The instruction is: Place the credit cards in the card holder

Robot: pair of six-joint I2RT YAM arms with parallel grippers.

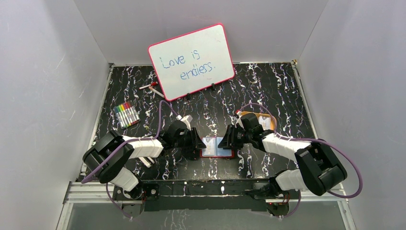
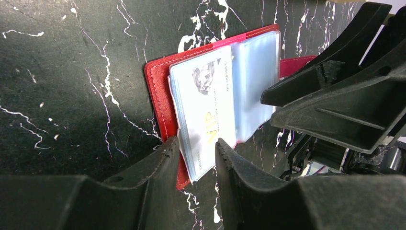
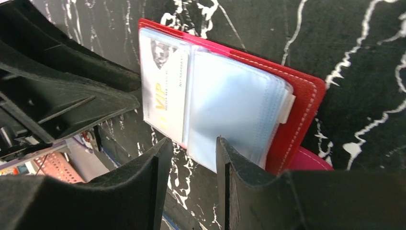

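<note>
The red card holder (image 1: 218,156) lies unfolded on the dark marbled table, between my two grippers. Its left clear sleeve carries a white card (image 3: 166,86) with gold VIP lettering and a grey picture. The right sleeve (image 3: 234,96) is pale blue, with no printed card showing in it. At the holder's left edge, my left gripper stands slightly open over the holder's left side, a fingertip either side of the sleeve edge. Over the lower part of the right sleeve, my right gripper stands part open, a gap between its fingers; contact there is unclear.
An orange-rimmed tray (image 1: 274,125) with white items stands behind the right gripper. Colored markers (image 1: 127,114) lie at left, and a whiteboard (image 1: 191,62) stands at the back. Both grippers are close together over the holder.
</note>
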